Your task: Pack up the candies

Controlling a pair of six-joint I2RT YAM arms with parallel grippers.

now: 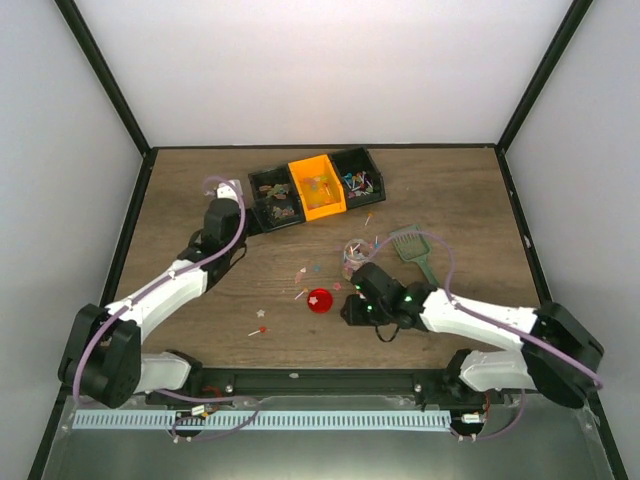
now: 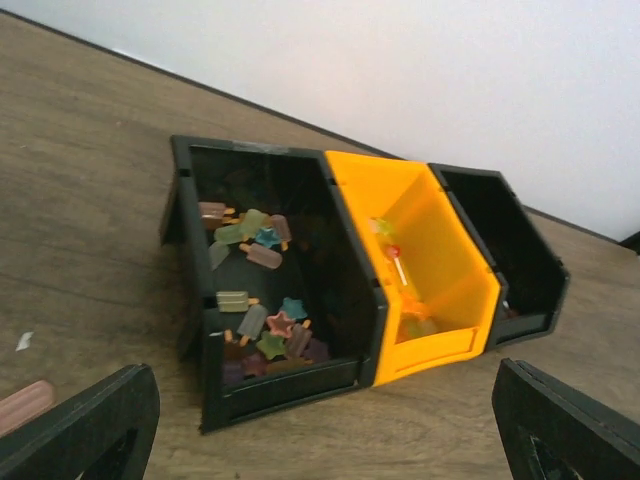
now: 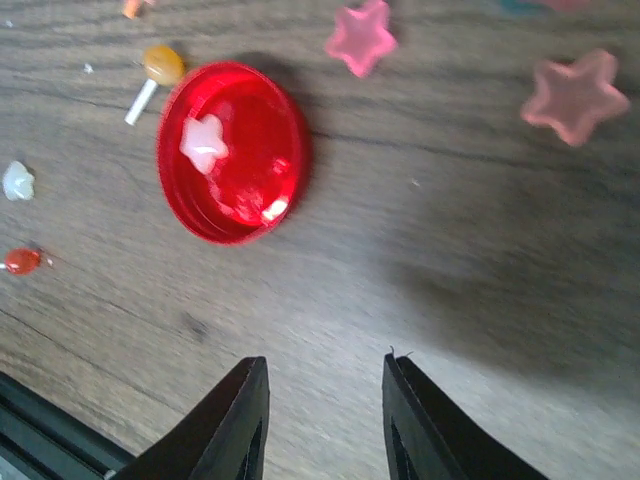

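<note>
Nothing is between the fingers of my open left gripper, which stands left of the bins. A black bin (image 2: 290, 392) holds several popsicle- and star-shaped candies, and the yellow bin (image 2: 455, 348) beside it holds a few more, one a lollipop. In the right wrist view, a red lid (image 3: 300, 150) lies on the table with a pale star candy (image 3: 204, 142) in it. My right gripper hangs near that lid, its fingers apart and empty. A clear jar (image 1: 357, 252) with candies inside stands behind the right gripper. Pink star candies (image 3: 575, 96) lie loose on the table.
A second black bin (image 1: 378, 196) holding several lollipops stands right of the yellow one. The green scoop (image 1: 412, 246) lies right of the jar. A yellow lollipop (image 3: 163, 66) and a red lollipop (image 3: 22, 261) lie near the lid. The table's right side is mostly clear.
</note>
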